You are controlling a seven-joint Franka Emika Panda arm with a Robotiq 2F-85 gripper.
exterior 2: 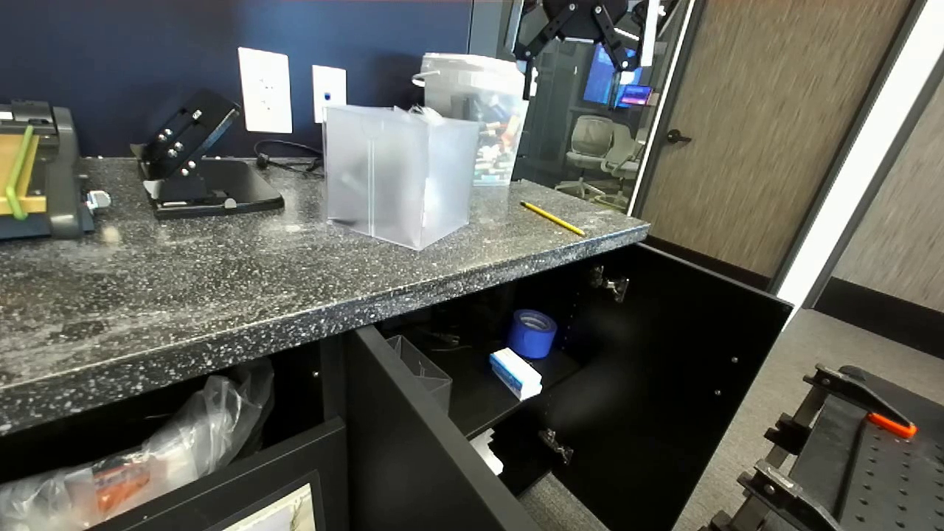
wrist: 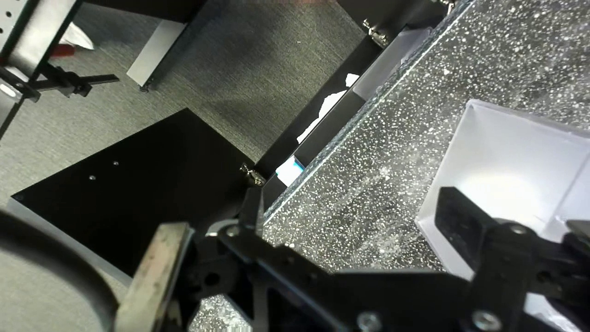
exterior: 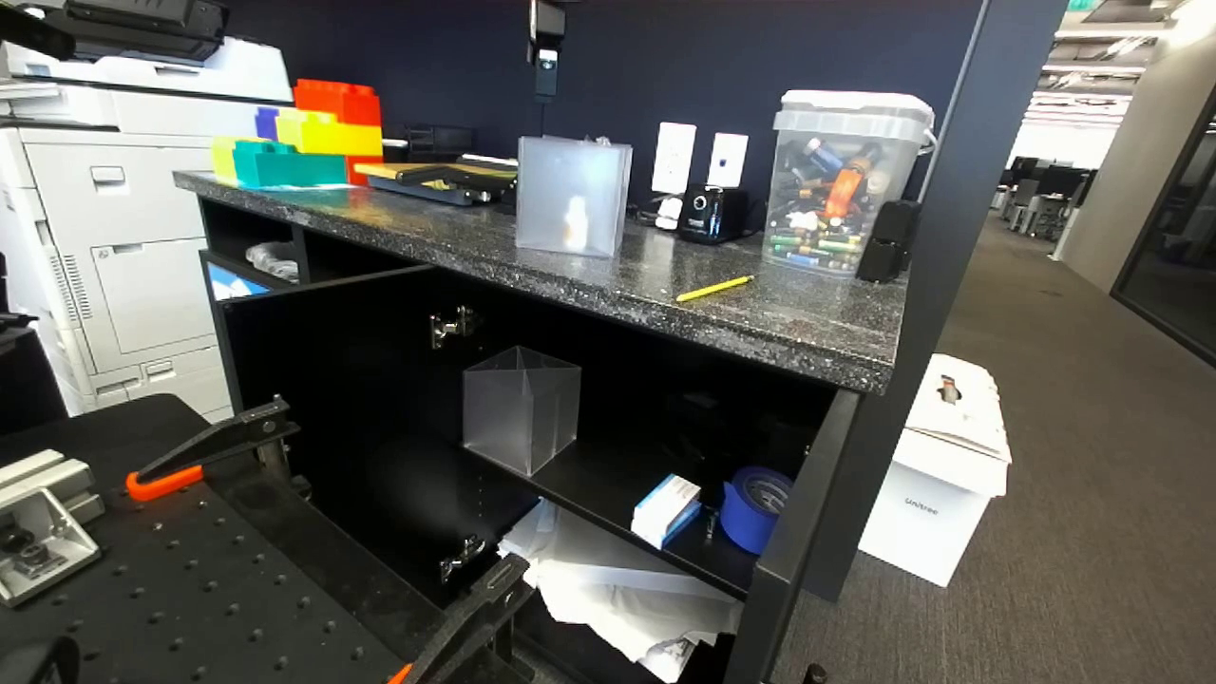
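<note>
My gripper is open above the counter, its two black fingers wide apart and speckled countertop, the counter's edge and part of the open cabinet showing between them. In exterior view 2 the gripper (exterior 2: 575, 78) hangs high at the top, clear of the counter. A frosted square bin (exterior 2: 372, 172) stands upright on the counter; the right finger overlaps its image in the wrist view. Near the counter's front edge lies a yellow pencil (exterior: 714, 289). Inside the open cabinet, a blue tape roll (exterior: 754, 509) sits beside a small white-and-blue box (exterior: 666, 509), with a second clear bin (exterior: 521, 412) further left.
A lidded tub of batteries stands at the counter's right end. Two open cabinet doors (exterior 2: 699, 354) jut out below the countertop. A hole punch (exterior 2: 199, 168) and toy bricks (exterior: 313, 142) occupy the counter's other side. Clamps (exterior: 222, 439) rise from the cart's edge.
</note>
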